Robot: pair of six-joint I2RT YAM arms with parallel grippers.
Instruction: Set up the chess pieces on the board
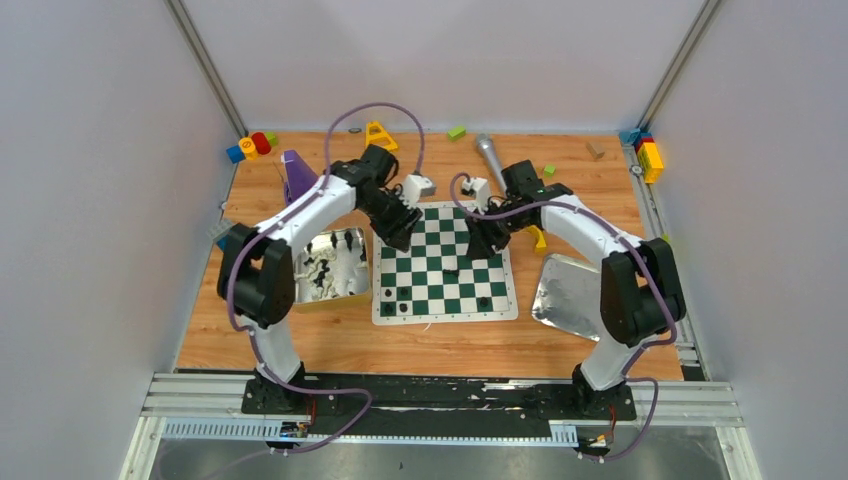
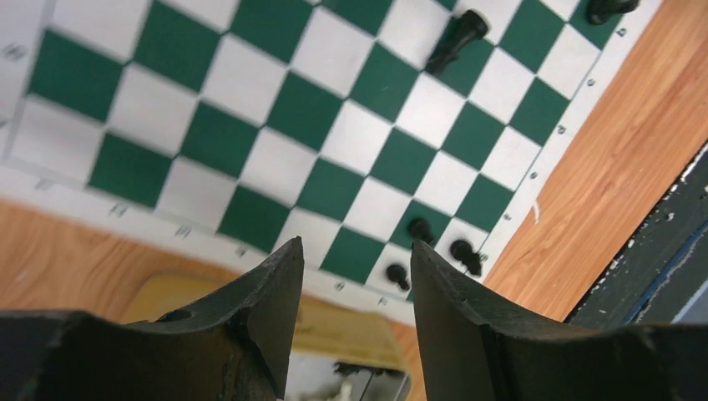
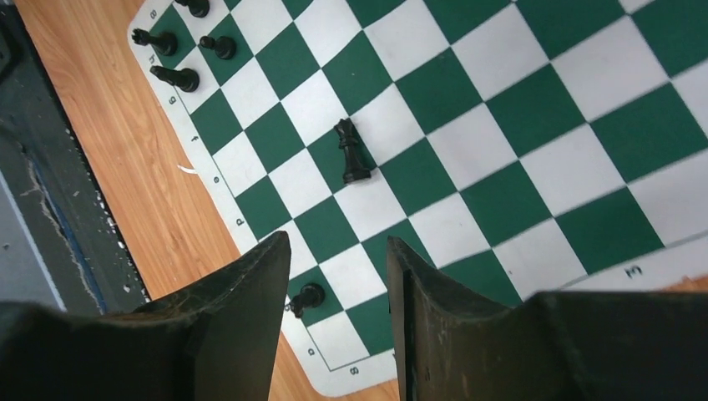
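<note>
The green-and-white chessboard lies mid-table. One black piece is lying on its side near the board's middle. Several black pieces stand around one front corner, and a lone black piece is upright near the other. Over the board's left edge hangs my left gripper, fingers apart with nothing between them. My right gripper hovers above the right part of the board, likewise open and empty; the lone black piece shows beside its left finger. White and black pieces fill a box left of the board.
The box adjoins the board's left side. A metal tray is on the right, a purple object at back left. Toy blocks sit along the edges. The table's front strip is clear.
</note>
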